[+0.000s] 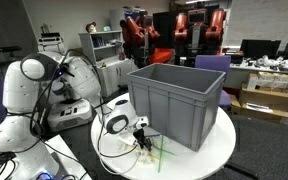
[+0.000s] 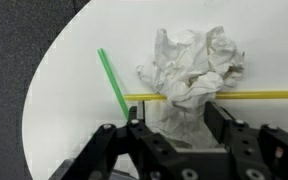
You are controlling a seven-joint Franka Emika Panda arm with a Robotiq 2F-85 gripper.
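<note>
In the wrist view a crumpled white tissue (image 2: 192,70) lies over a yellow stick (image 2: 269,95) on the white table. My gripper is above its near part, with fingers apart on either side of the tissue. Contact between fingers and tissue cannot be made out. A green stick (image 2: 112,80) lies aslant to the left, close to the yellow one's end. From outside, the gripper (image 1: 144,144) is low over the table in front of the large grey bin (image 1: 169,103); the tissue there is too small to make out clearly.
The tall bin takes up the back of the round white table (image 1: 209,150). Another green stick (image 1: 161,155) lies to the right of the gripper. Open table surface extends to the right and front.
</note>
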